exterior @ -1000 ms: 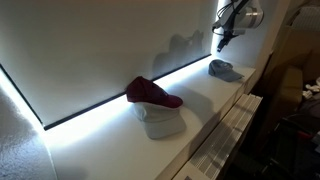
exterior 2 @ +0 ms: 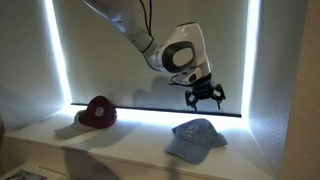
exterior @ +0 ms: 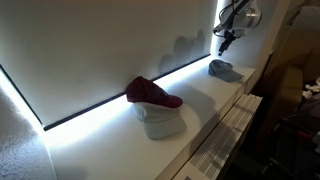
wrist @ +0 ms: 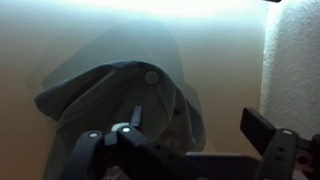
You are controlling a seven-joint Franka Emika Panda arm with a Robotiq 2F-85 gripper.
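Note:
A blue-grey cap (exterior 2: 196, 138) rests on the white sill, its brim toward the room; in exterior view 1 the same cap (exterior: 222, 69) lies near the sill's far end. Above it hangs my gripper (exterior 2: 206, 101), open and apart from the cap. From the wrist, the blue-grey cap (wrist: 105, 95) shows on the left, partly behind one finger. Part of the blue-grey cap is visible between the spread fingers of the gripper. Farther along the sill sits a maroon cap (exterior 2: 100, 111) with pale material at its brim side, well away from the gripper.
A bright strip of light runs along the back of the sill (exterior: 90, 160). At its far end a side wall (wrist: 295, 75) stands close to the gripper's right finger. Below the sill's front is a slatted white radiator or grille (exterior: 215, 150). Bare sill separates the caps.
The gripper shifts slightly at the far end, staying above the blue-grey cap. Both caps keep their places.

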